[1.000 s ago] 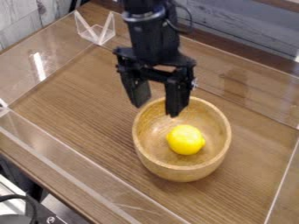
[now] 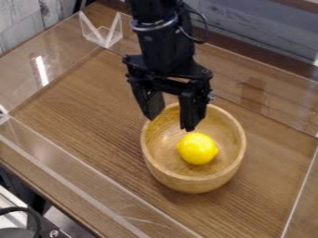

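A beige round bowl (image 2: 165,165) sits on the wooden table, holding a yellow lemon near its middle. My black gripper (image 2: 172,115) hangs over the back rim of the bowl, above and behind the lemon, with its two dark fingers apart, one to the left and one to the right. It stands open, and no object shows held in it. The gripper body hides part of the bowl's far rim.
The wooden table (image 2: 74,125) is clear to the left, front and right of the bowl. Clear plastic side panels and a white piece stand at the upper left edge. A dark cable lies at the lower left corner.
Over the last second my gripper has shifted slightly toward the front, lower in the view over the bowl. The bowl and yellow lemon look unmoved.
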